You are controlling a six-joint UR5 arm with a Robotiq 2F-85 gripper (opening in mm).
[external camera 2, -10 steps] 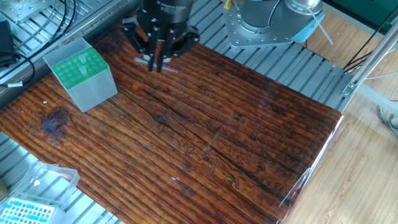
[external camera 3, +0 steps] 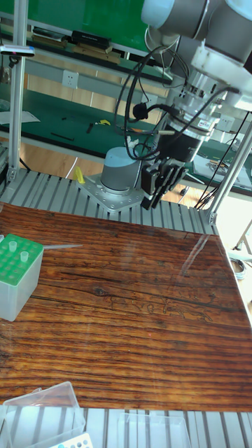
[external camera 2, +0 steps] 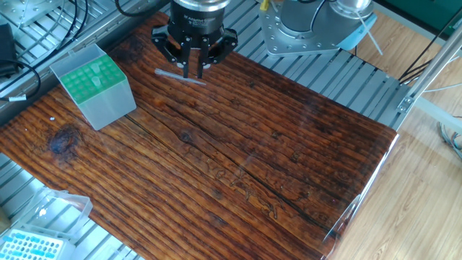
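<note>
A thin, clear pipette-like piece lies on the dark wooden board, near its back edge. In the overhead view my gripper points down just behind it, its fingers hiding almost none of its length. The side view shows the gripper well above the board, to the right of the clear piece and apart from it. A narrow gap shows between the fingers, with nothing visible in it. The translucent box with a green perforated top stands at the board's left; a couple of clear pieces stick up from its holes.
A clear lid and a white-and-blue tip rack sit off the board's front left corner. The robot base stands on slatted metal behind the board. The board's middle and right are clear.
My gripper has shifted slightly right and up in the overhead view, and the gap between its fingers looks wider. The clear piece and the box have stayed put.
</note>
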